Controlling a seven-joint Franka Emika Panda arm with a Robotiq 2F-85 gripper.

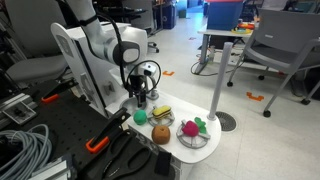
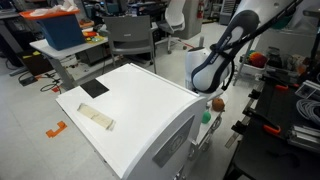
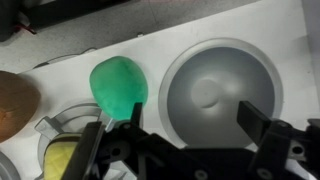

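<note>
In exterior view 1 my gripper point(image 1: 138, 97) is low over the white counter, at the round grey basin point(image 1: 124, 106). The wrist view shows the gripper open, its black fingers point(image 3: 262, 125) wide apart and nothing visible between them. Beneath them is the basin point(image 3: 222, 88), empty apart from a round drain. A green rounded object point(image 3: 118, 84) rests on the counter just left of the basin. Further left are a yellow item point(image 3: 60, 158) on a wire-like round rack and a brown ball point(image 3: 16, 105). Contact between the fingers and the basin cannot be made out.
A red and green item point(image 1: 194, 127) sits on another round rack at the counter's right. The brown ball point(image 1: 161, 133) is near the front edge. A tall white panel point(image 1: 88, 62) stands behind the arm. In exterior view 2 a large white panel point(image 2: 125, 105) hides most of the counter.
</note>
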